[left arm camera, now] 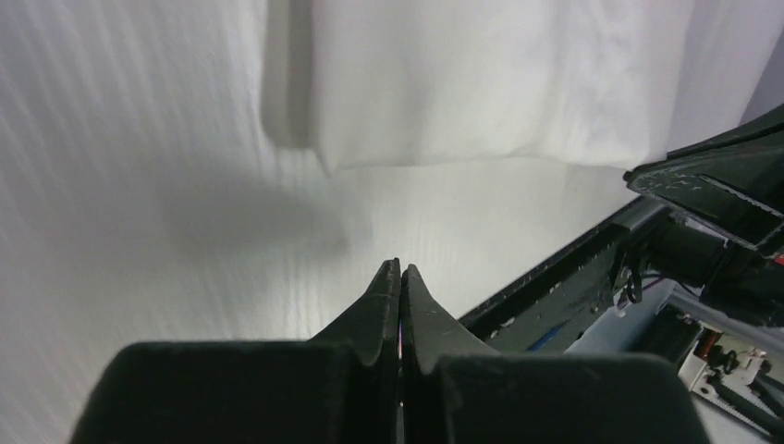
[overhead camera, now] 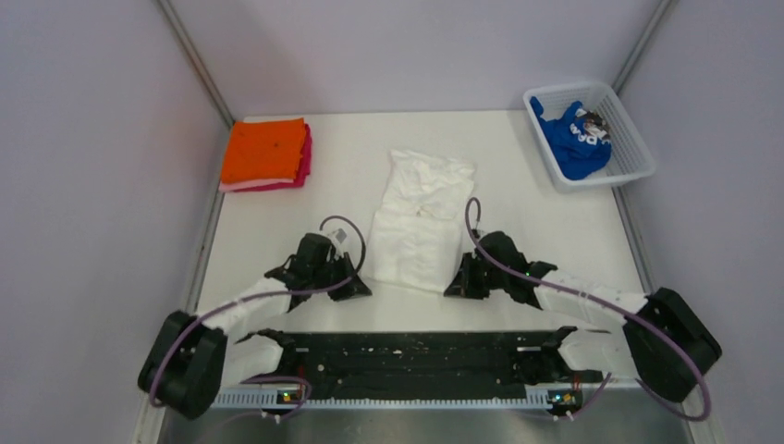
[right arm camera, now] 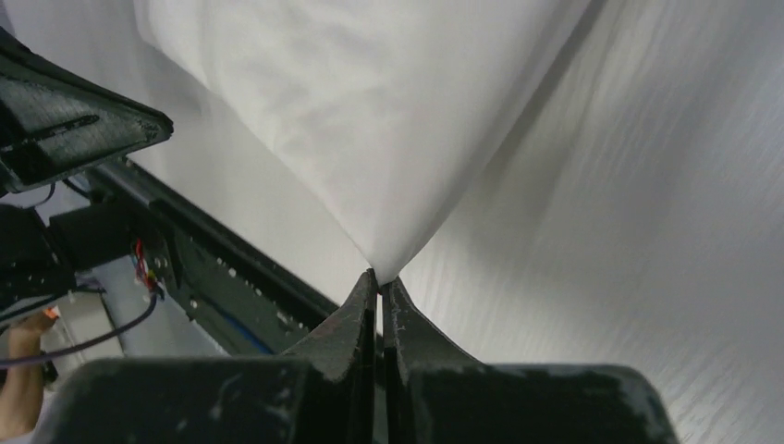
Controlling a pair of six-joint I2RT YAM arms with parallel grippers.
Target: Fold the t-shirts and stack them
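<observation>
A white t-shirt [overhead camera: 416,245], partly folded, lies mid-table, its near edge slanting toward the right gripper. My right gripper [overhead camera: 448,293] is shut on the shirt's near right corner; in the right wrist view the white cloth [right arm camera: 388,240] runs to a point between its fingertips. My left gripper [overhead camera: 367,291] is also shut, but nothing shows between its fingers. In the left wrist view, the near left corner of the shirt [left arm camera: 347,139] lies apart from those tips, with bare table between.
A stack of folded shirts [overhead camera: 263,151], orange on top, rests at the back left. At the back right stands a white basket [overhead camera: 636,165] with a blue garment [overhead camera: 573,148] in it. Table to either side of the white shirt is free.
</observation>
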